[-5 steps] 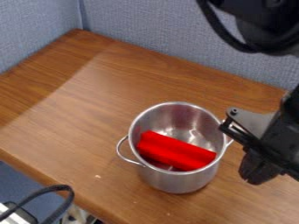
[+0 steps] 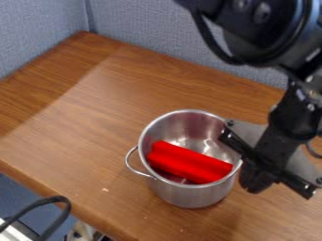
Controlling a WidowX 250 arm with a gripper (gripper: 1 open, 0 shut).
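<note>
A silver metal pot (image 2: 175,189) with a wire handle stands on the wooden table, holding a red cylinder (image 2: 189,160) lying inside. My dark gripper (image 2: 255,177) is at the pot's right side, its head partly hiding the right rim. It looks shut, with nothing visible between its fingers; whether it touches the pot is unclear.
The wooden table (image 2: 88,104) is clear at the left and back. Grey padded walls border the back and left. Black cables and a white object sit at the lower left corner, off the table's edge.
My gripper has shifted left, closer to the pot, and now covers more of its right side. The pot and red cylinder look unmoved.
</note>
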